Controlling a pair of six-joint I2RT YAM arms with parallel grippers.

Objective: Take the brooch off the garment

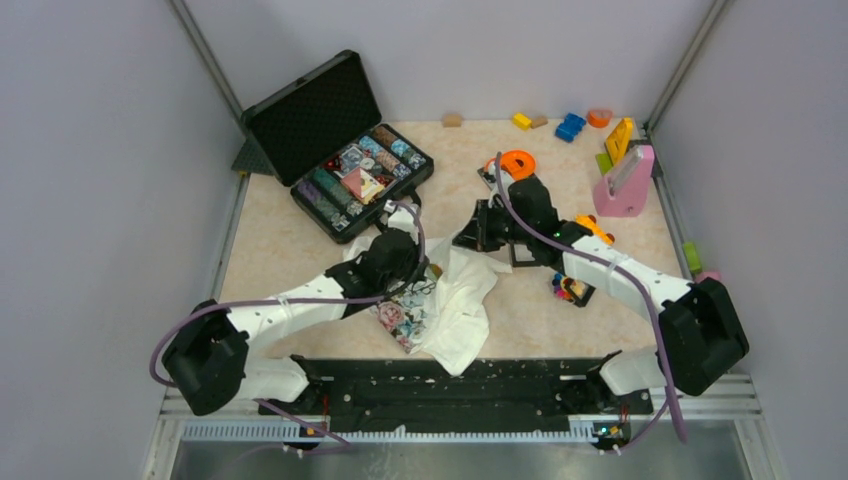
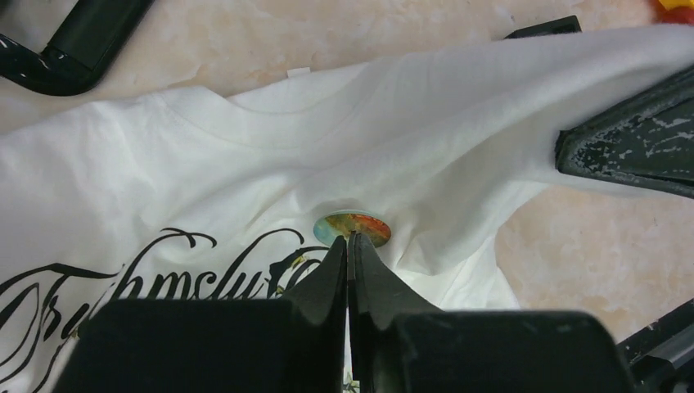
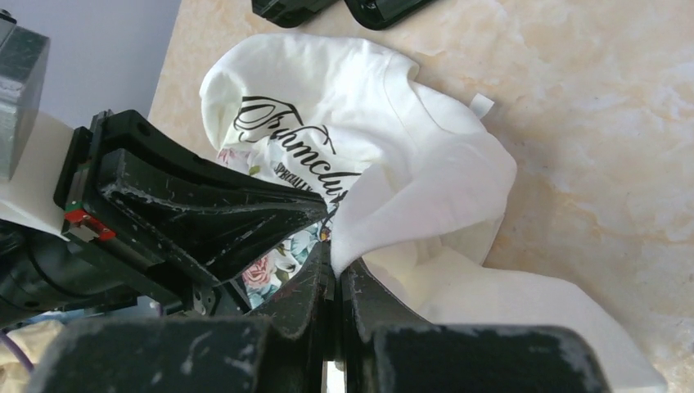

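Observation:
A white garment (image 1: 455, 320) with black script and a floral print lies rumpled on the table. An oval brooch (image 2: 352, 225) with a blue and orange face is on it, near the lettering in the left wrist view. My left gripper is shut at the brooch's lower edge, nothing visible between its fingers. My right gripper is shut on a raised fold of the white cloth, to the right of the left one.
An open black case (image 1: 360, 185) with card stacks stands behind the garment. Toys, including a pink object (image 1: 625, 190), occupy the back and right. Bare table (image 1: 260, 240) shows at the left.

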